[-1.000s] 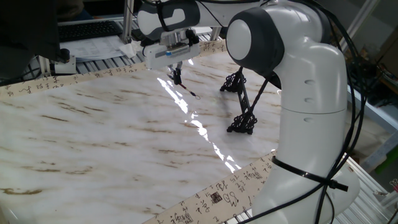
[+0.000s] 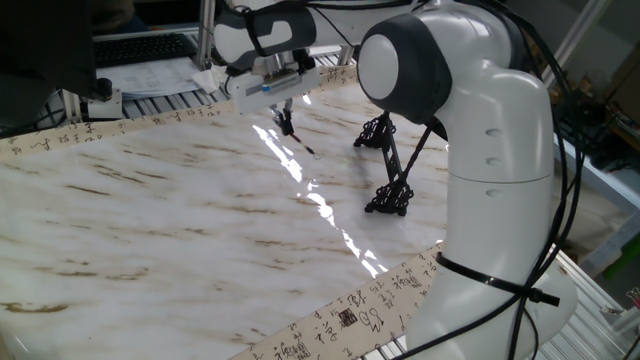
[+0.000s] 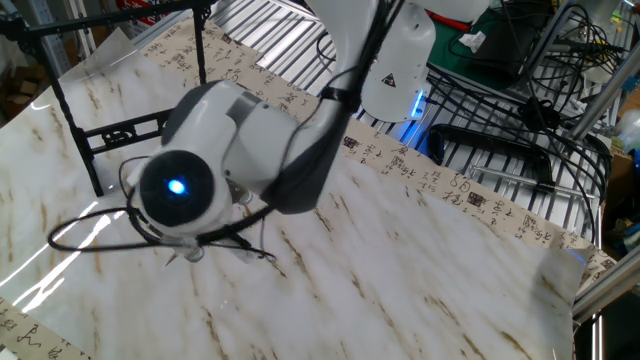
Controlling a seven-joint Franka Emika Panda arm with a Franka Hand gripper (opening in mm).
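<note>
In exterior view 1 my gripper (image 2: 284, 120) points down over the far part of the marble-patterned table (image 2: 150, 220). Its dark fingers look closed on a thin dark strap (image 2: 300, 145) with a reddish part and a small pale loop at its end. The strap slants down to the right, its loop apparently clear of the tabletop. To the right stands a black openwork rack (image 2: 393, 165), apart from the gripper. Exterior view 2 sees my arm's wrist from above, which mostly hides the fingers; the rack (image 3: 82, 150) is upper left there.
Script-printed paper strips (image 2: 330, 320) line the table edges. A keyboard (image 2: 145, 48) and papers lie beyond the far edge. Loose black cable (image 3: 90, 222) loops off the wrist. Most of the tabletop is bare.
The arm and gripper have shifted very slightly left. The strap's loop end has swung a little; the rack has not moved.
</note>
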